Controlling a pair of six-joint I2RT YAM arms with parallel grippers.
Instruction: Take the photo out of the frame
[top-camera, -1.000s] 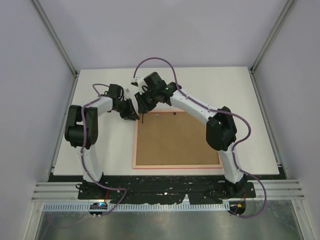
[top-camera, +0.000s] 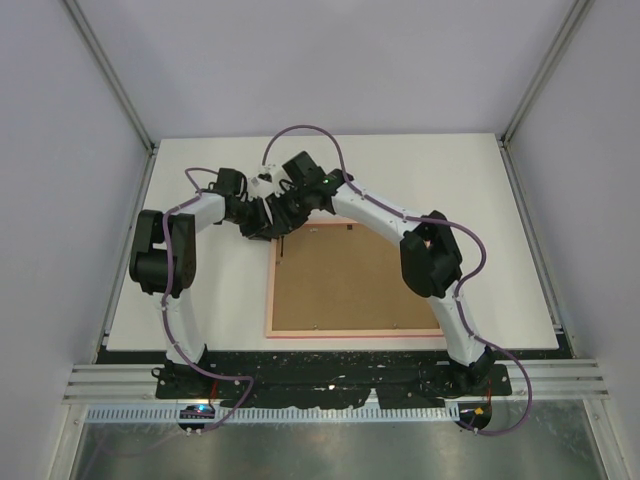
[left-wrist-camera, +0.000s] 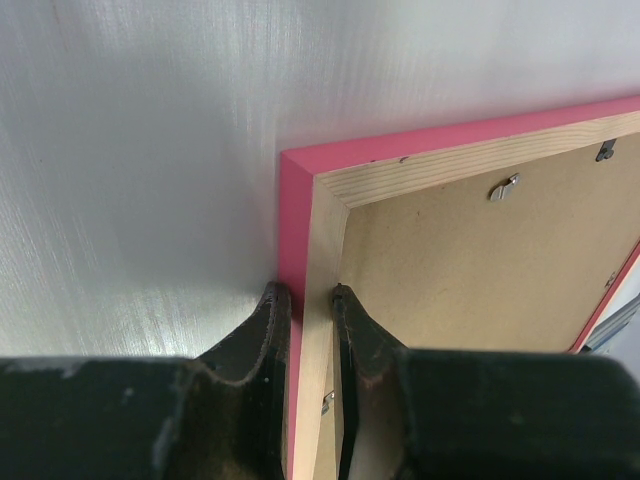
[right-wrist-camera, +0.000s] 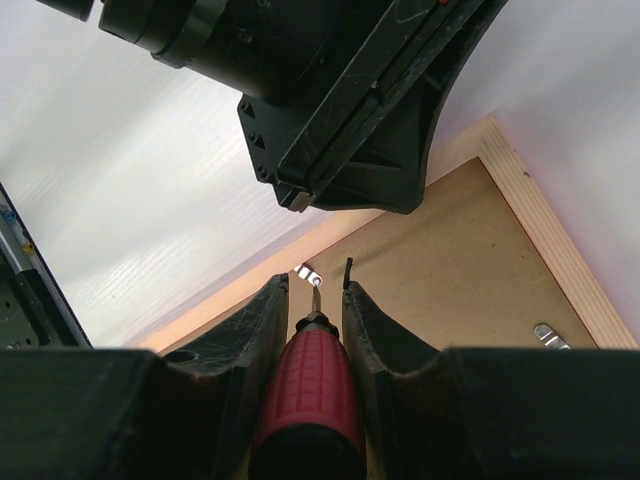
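Observation:
The photo frame lies face down, its wooden rim (top-camera: 270, 290) and pink outer edge showing around a brown backing board (top-camera: 350, 280). My left gripper is shut on the frame's left side, one finger outside the rim and one inside. In the right wrist view my right gripper is shut on a screwdriver with a red handle (right-wrist-camera: 310, 390). Its thin tip points down at a metal clip (right-wrist-camera: 308, 275) by the left rim; whether they touch, I cannot tell. The photo itself is hidden under the board.
More clips sit along the rim, such as one near the top-left corner (left-wrist-camera: 504, 188) and another (right-wrist-camera: 551, 337) along an adjoining side. The left arm's wrist (right-wrist-camera: 340, 110) stands close beside the screwdriver. White table (top-camera: 470, 200) lies bare to the right.
My right arm has shifted slightly left and toward the front, carrying the screwdriver closer to the left rim. The left arm and the frame have stayed still.

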